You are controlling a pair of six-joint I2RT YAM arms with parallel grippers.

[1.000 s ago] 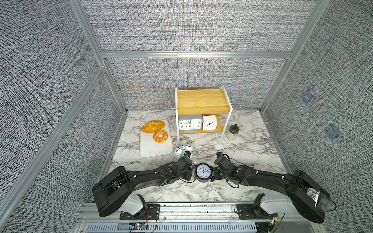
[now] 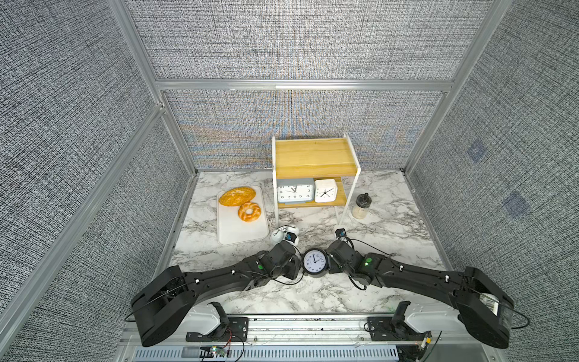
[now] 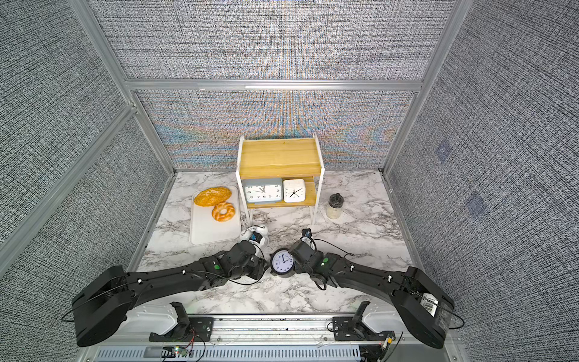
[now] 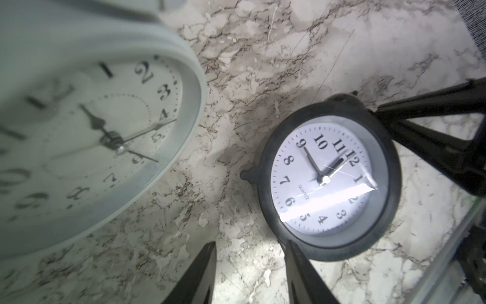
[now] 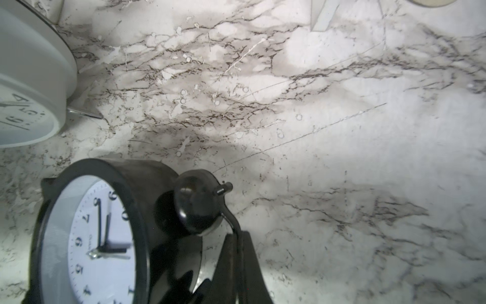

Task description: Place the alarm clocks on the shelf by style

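A black round twin-bell clock (image 2: pixel 314 261) is between my two grippers, its white face turned upward in the top views. In the right wrist view my right gripper is shut at the clock's thin black handle (image 5: pixel 230 219), beside a bell. My left gripper stands open below the clock's rim, its fingers apart and empty. A white bell clock (image 4: pixel 30 223) is on the table behind the left gripper, partly hidden by it from above. The lower shelf (image 2: pixel 342 194) bears a grey-blue rectangular clock (image 2: pixel 295 191) and a white square clock (image 2: pixel 325 190).
The shelf's upper board (image 2: pixel 314 157) is bare. On the left lies a white tray (image 2: pixel 241 234) with two breads; a dark-topped jar (image 2: pixel 361 207) stands right of the shelf. The table at far right is clear.
The black clock has shifted slightly toward the shelf along with my right gripper. The left forearm has swung outward a little. The shelved clocks have not moved.
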